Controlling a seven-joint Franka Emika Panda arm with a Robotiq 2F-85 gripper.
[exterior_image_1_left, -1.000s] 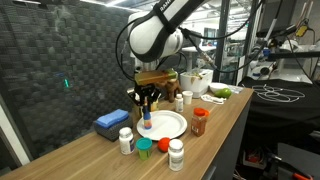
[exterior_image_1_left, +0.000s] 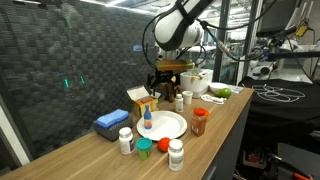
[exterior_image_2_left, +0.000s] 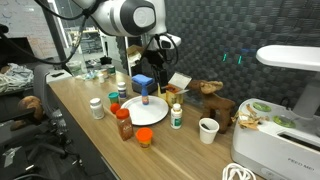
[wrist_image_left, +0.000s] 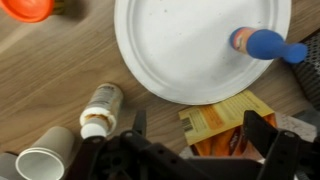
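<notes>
My gripper stands open above the far side of the counter, with nothing between its fingers. A white plate (wrist_image_left: 190, 70) lies flat on the wood, and a blue-topped bottle (wrist_image_left: 264, 43) with an orange-brown base stands on it. Close to the gripper is an open yellow box (wrist_image_left: 230, 116), its flap below the fingers in the wrist view; exterior view 1 shows the box (exterior_image_1_left: 142, 98) just behind the plate. A small white bottle (wrist_image_left: 101, 108) lies to the left of the gripper in the wrist view, apart from it.
Around the plate are a white cup (exterior_image_2_left: 208, 129), an orange-lidded jar (exterior_image_2_left: 124, 124), an orange tub (exterior_image_2_left: 145, 136), several other jars and a blue box (exterior_image_1_left: 113, 123). A brown figure (exterior_image_2_left: 214, 105) stands near the wall. Bare wood (exterior_image_1_left: 95, 163) shows at the front left.
My gripper has risen from the bottle on the plate and moved right and back toward the yellow box. The bottle stays on the plate.
</notes>
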